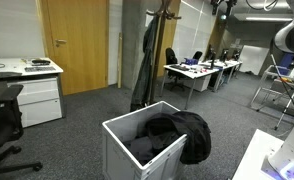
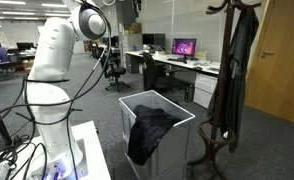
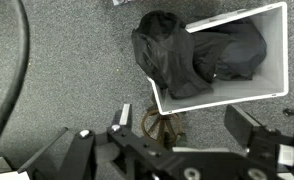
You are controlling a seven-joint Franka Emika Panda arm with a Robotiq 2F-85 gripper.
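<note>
Black cloth, seemingly a jacket (image 1: 195, 137), lies partly in a light grey bin (image 1: 120, 155) and hangs over one side of it. From above, the wrist view shows the cloth (image 3: 167, 50) spilling past the rim of the bin (image 3: 284, 50). A brown coat stand (image 2: 225, 60) stands behind the bin, with a dark garment (image 2: 245, 70) hanging on it. My gripper is open high above the floor, its fingers spread wide with nothing held between them. In exterior view 1 it is partly cut off at the top edge.
A white desk (image 1: 39, 97) and a black office chair (image 1: 2, 125) stand at the left. Desks with monitors (image 2: 184, 47) line the back. Carpet around the bin is mostly clear. A dark cable (image 3: 19, 80) crosses the wrist view's left side.
</note>
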